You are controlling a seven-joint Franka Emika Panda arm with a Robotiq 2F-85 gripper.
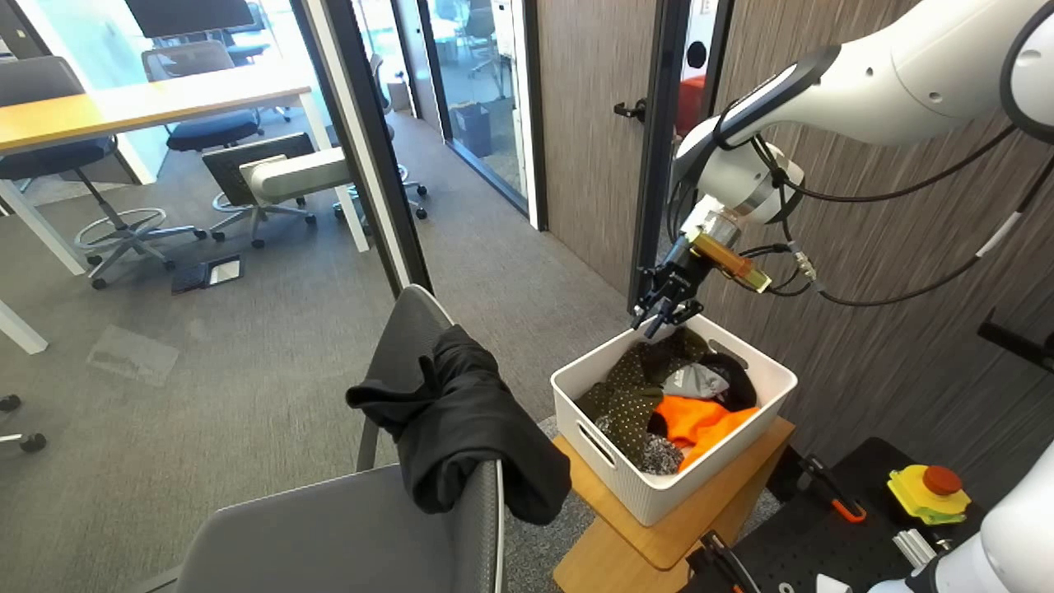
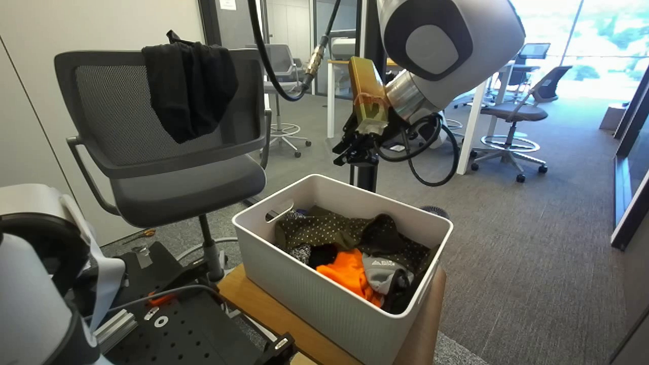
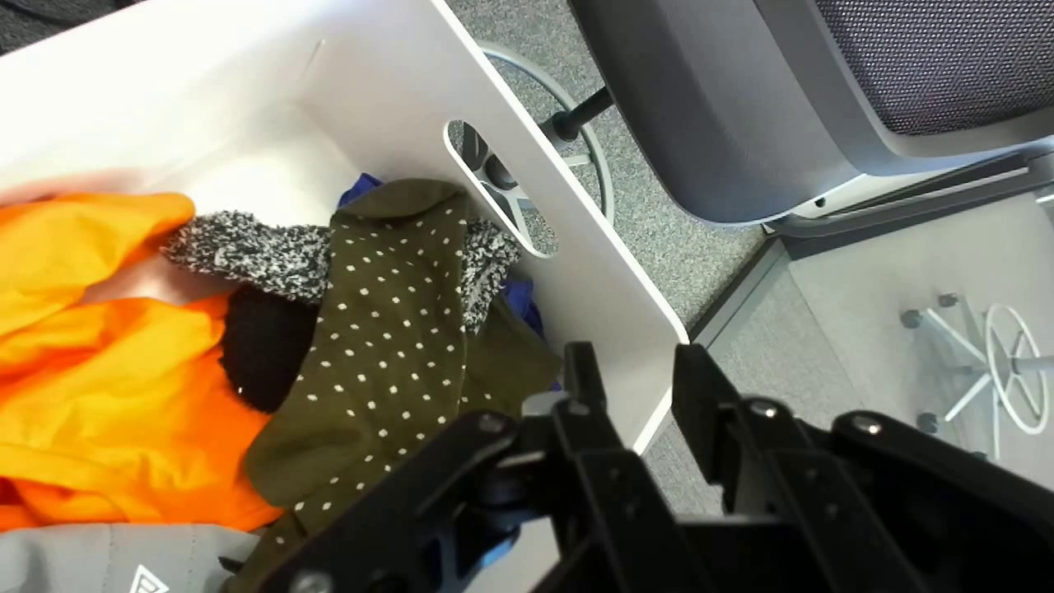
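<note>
My gripper (image 1: 645, 328) hangs over the far edge of a white basket (image 1: 617, 486), pointing down at a slant. Its fingers stand open, and in the wrist view I see nothing between the fingertips. Inside the basket lie a dotted olive cloth (image 3: 380, 326), an orange cloth (image 3: 148, 415), a grey cloth (image 3: 118, 558) and a black-and-white speckled cloth (image 3: 262, 252). All of these sit below the gripper, not touching it. A black garment (image 2: 188, 91) is draped over the backrest of a grey chair (image 2: 188, 191).
The basket stands on a wooden stand (image 1: 672, 534). Beside it is a black perforated table (image 2: 188, 328) with tools and, in the first exterior view, a red-and-yellow button (image 1: 930, 492). A wood-panelled wall (image 1: 889, 296) rises behind the arm.
</note>
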